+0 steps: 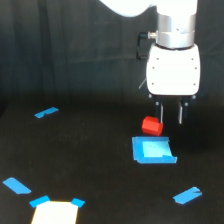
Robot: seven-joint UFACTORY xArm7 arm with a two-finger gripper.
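Note:
A red block rests on the dark table just behind a light-blue square with a darker blue edge. Above and to the right of the block hangs my gripper, its white body pointing straight down. The two thin fingers stand apart with nothing visible between them, so it is open. Its left finger appears close to the block's right edge; whether they touch cannot be told.
Strips of blue tape lie at the left, far left and front right. A pale yellow-white object sits at the front edge with blue tape round it. The middle left of the table is bare.

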